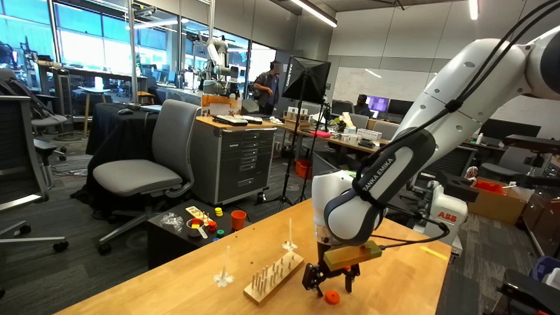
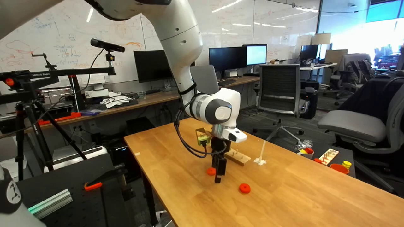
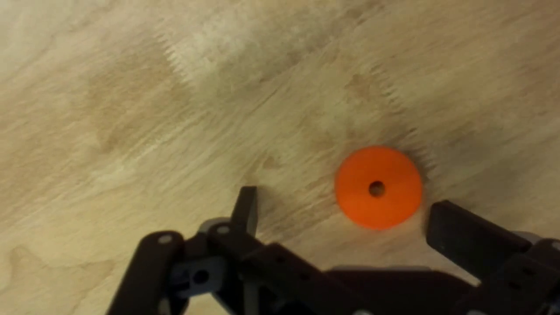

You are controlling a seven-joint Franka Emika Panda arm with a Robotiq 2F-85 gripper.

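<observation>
In the wrist view an orange disc with a small centre hole lies flat on the wood. My gripper is open, its fingers far apart and nothing gripped. The disc shows just beyond the fingertips, nearer the right finger than the left. Exterior view 1 has my gripper low over the table, with one orange disc at its front and another partly hidden behind it. From the other side, one disc appears left of the gripper and a second disc to the right.
A wooden peg board stands beside the gripper on the table. Two upright thin rods are fixed nearby on white bases. A low black table holds cups and coloured pieces. The table's near side is mostly bare.
</observation>
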